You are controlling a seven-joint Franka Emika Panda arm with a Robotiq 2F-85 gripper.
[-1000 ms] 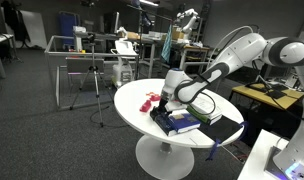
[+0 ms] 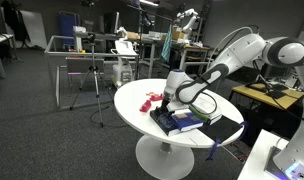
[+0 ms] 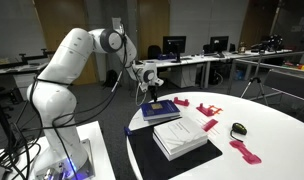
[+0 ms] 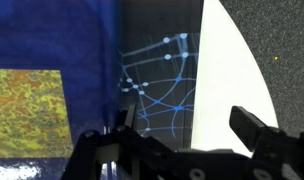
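Observation:
My gripper is open, with nothing between its fingers in the wrist view. Below it lies a dark surface with a light-blue line pattern (image 4: 167,85), beside a deep-blue book (image 4: 52,35) bearing a gold picture. In exterior view 2 the gripper (image 3: 149,97) hangs at the far-left side of the blue book (image 3: 166,111), near the table's edge. Seen from exterior view 1, the gripper (image 2: 173,105) is low over the dark end of the books; whether it touches them cannot be told.
A thick white book (image 3: 182,138) lies beside the blue one, partly on a black mat (image 3: 197,158). Red objects (image 3: 208,109) and a dark-and-yellow item (image 3: 238,131) rest on the round white table (image 3: 277,120), which has free room farther right.
The books and red objects look unmoved.

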